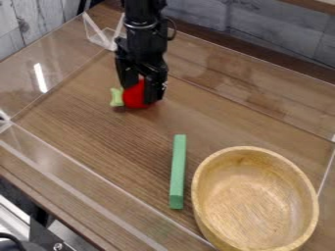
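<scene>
My black gripper (139, 78) reaches down from the top onto a red round object (133, 98) in the upper left of the table; its fingers are around or over it, and I cannot tell whether they grip it. A small pale green piece (116, 98) shows at the red object's left side.
A long green bar (178, 172) lies in the lower middle, left of a large tan bowl (254, 196) at the bottom right. The wooden table (92, 157) is clear at left and upper right. Grey panels border the back.
</scene>
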